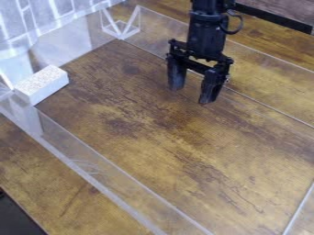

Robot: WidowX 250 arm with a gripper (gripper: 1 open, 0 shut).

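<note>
The black gripper (194, 83) hangs from the arm near the back of the wooden floor, its two fingers pointing down and spread apart, so it stands open. No object shows clearly between them. A white block (43, 84) lies at the left side, beside the clear wall, well away from the gripper.
Clear plastic walls (98, 170) border the wooden work surface (160, 147) on several sides. The middle and front of the surface are bare. A white sheer fabric (37, 23) shows at the back left.
</note>
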